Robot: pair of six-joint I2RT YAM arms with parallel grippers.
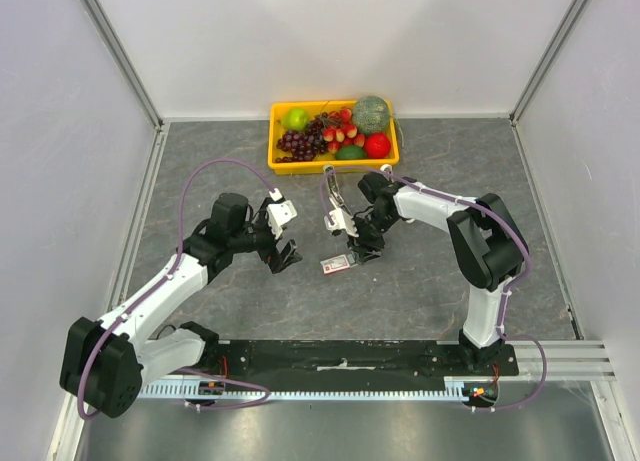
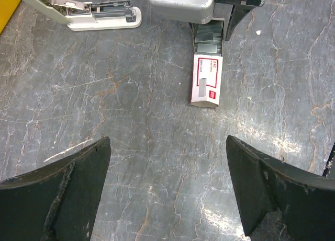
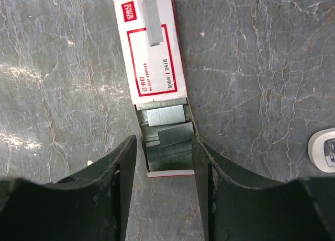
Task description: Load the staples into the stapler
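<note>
The staple box (image 3: pixel 151 63), white with red print, lies on the table with its tray slid out, showing strips of staples (image 3: pixel 172 134). My right gripper is over the tray's far end, fingers part open around it; whether they touch a strip I cannot tell. The open stapler stands behind the box, its white base (image 3: pixel 319 149) at the edge of the right wrist view. My left gripper stands open left of the box, nothing between its fingers.
A yellow tray (image 1: pixel 282 166) of fruit sits at the back, close behind the stapler. The grey table is clear at both sides and in front of the box, apart from the two arms.
</note>
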